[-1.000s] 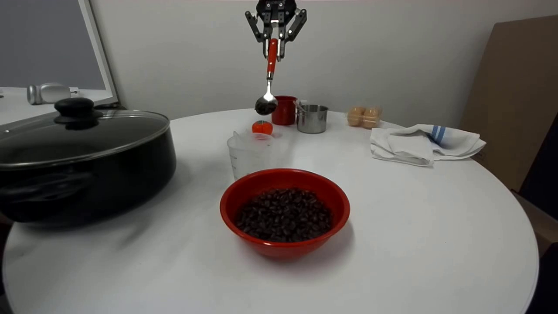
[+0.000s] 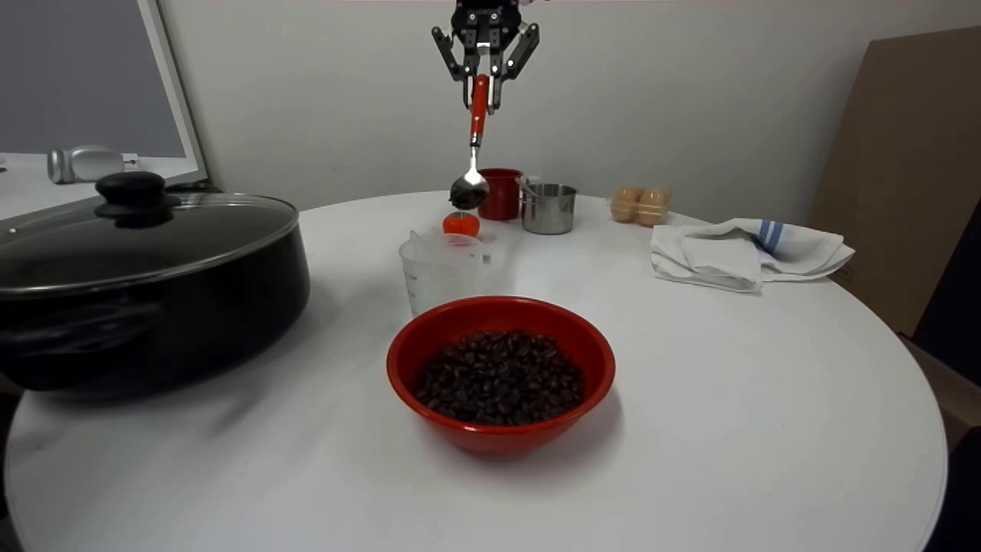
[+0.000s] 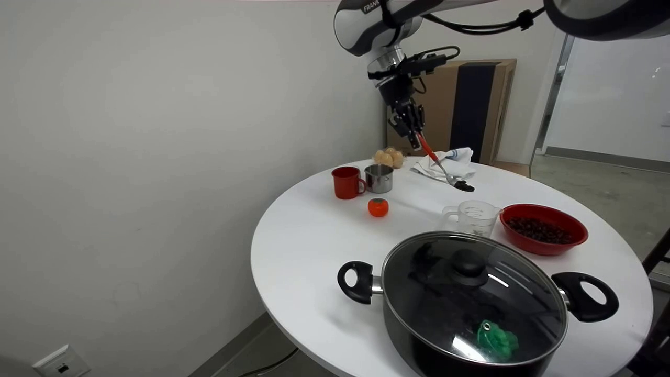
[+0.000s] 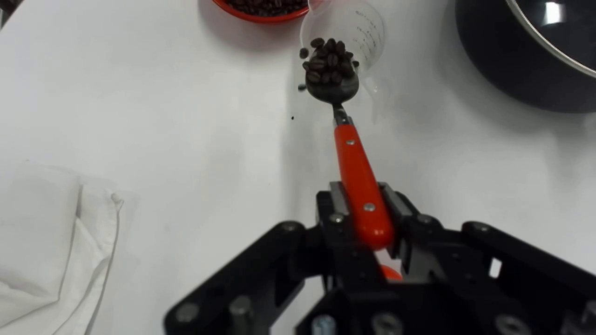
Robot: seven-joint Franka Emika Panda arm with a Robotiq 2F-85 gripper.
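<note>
High above the table, my gripper [image 2: 480,100] is shut on the red handle of a metal spoon [image 2: 475,156], whose bowl points down and forward. In the wrist view, dark coffee beans [image 4: 330,61] are heaped in the spoon's bowl, and a few single beans show just beside it; whether those are in the air or on the table I cannot tell. A clear measuring cup [image 3: 477,217] stands beside a red bowl [image 2: 501,441] of dark beans. From the wrist, the spoon's bowl overlaps the cup, but exterior view 2 has it higher and farther back.
A lidded black pot [image 3: 402,326] takes up one side. Behind the cup are a tomato-like red fruit [image 3: 378,208], a red mug [image 3: 346,183], a steel cup [image 2: 549,210] and packed eggs [image 2: 641,205]. A white towel [image 2: 713,257] lies opposite the pot.
The gripper and spoon have come down slightly. The objects on the table look unmoved.
</note>
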